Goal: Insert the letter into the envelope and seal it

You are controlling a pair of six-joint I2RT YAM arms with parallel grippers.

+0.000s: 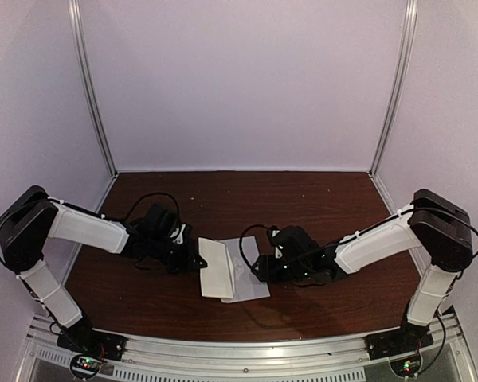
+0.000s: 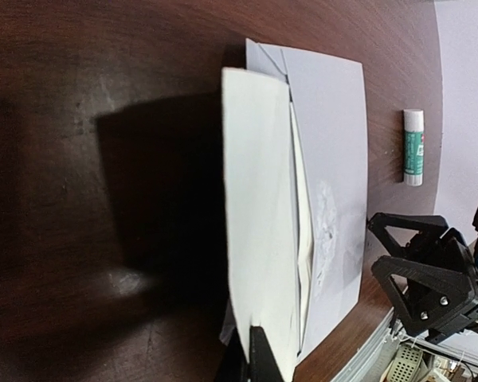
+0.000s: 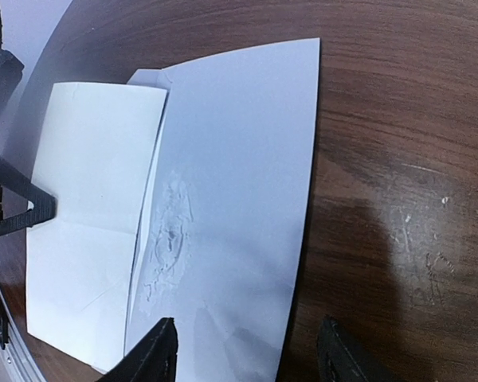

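The envelope [image 3: 223, 207] lies on the table with a smeared patch on its grey face; along its left side stands a cream folded sheet [image 2: 259, 199], with a thin pale edge between them. My left gripper [image 1: 199, 261] is shut on that cream sheet, at its outer part. My right gripper is open over the right part of the envelope, its two fingers apart with the envelope visible below and between them.
A glue stick [image 2: 413, 147] stands or lies beyond the envelope, seen in the left wrist view. The back of the wooden table [image 1: 247, 199] is clear.
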